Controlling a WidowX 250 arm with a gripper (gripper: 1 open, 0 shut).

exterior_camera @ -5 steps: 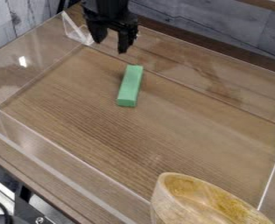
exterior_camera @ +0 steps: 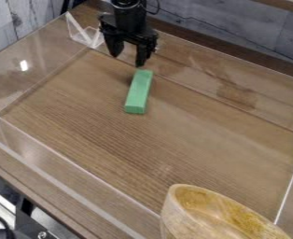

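My black gripper [exterior_camera: 127, 47] is at the top centre of the wooden table [exterior_camera: 149, 159], over its far part near the back edge. It is small and dark, and it is open. Just below it lies a flat green rectangular block [exterior_camera: 138, 92], lengthwise toward the camera.
A large yellow bowl-like object [exterior_camera: 217, 210] sits at the bottom right, cut off by the frame. A clear plastic piece [exterior_camera: 86, 33] is at the top left, beside the gripper. The middle right of the table is clear.
My gripper has moved slightly right and down, closer to the far end of the green block. The block and yellow object look unmoved.
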